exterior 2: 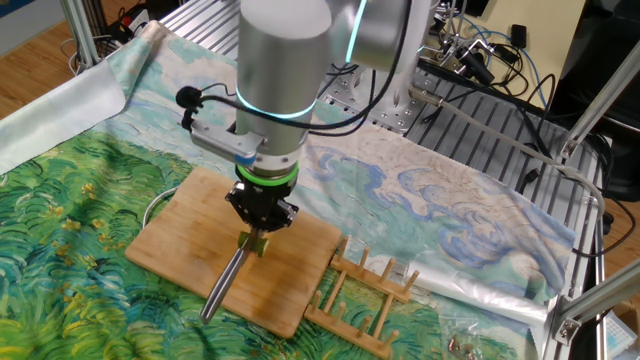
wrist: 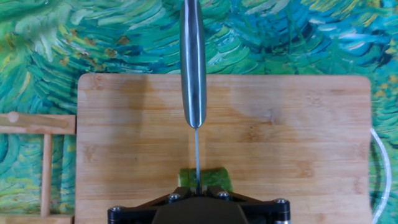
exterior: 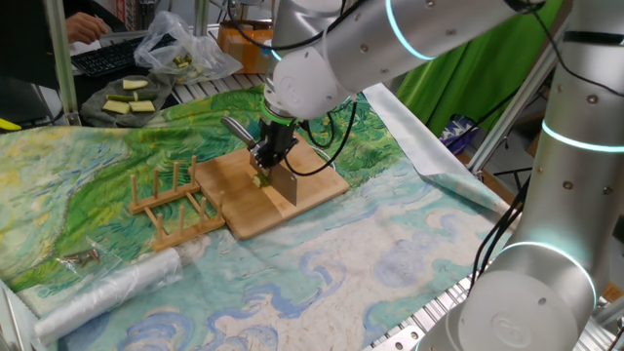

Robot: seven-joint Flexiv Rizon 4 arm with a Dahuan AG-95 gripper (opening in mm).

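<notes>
My gripper (exterior: 267,156) is shut on a knife with a steel handle (wrist: 193,68) and a broad blade (exterior: 283,185). The blade is edge-down over the wooden cutting board (exterior: 229,185). A piece of green vegetable (wrist: 214,179) lies on the board right at the blade, showing on both sides of it in the wrist view. Whether the blade is right through it cannot be told. In exterior view 2 the handle (exterior 2: 228,285) sticks out from the gripper towards the board's near edge, and the vegetable (exterior 2: 256,244) is partly hidden behind it.
A wooden peg rack (exterior: 177,210) stands against one side of the board. A rolled clear plastic sheet (exterior: 109,292) and a small bag of metal parts (exterior: 82,258) lie beyond the rack. Cut vegetable pieces (exterior: 130,102) sit at the back left. The patterned cloth (exterior: 341,263) in front is mostly bare.
</notes>
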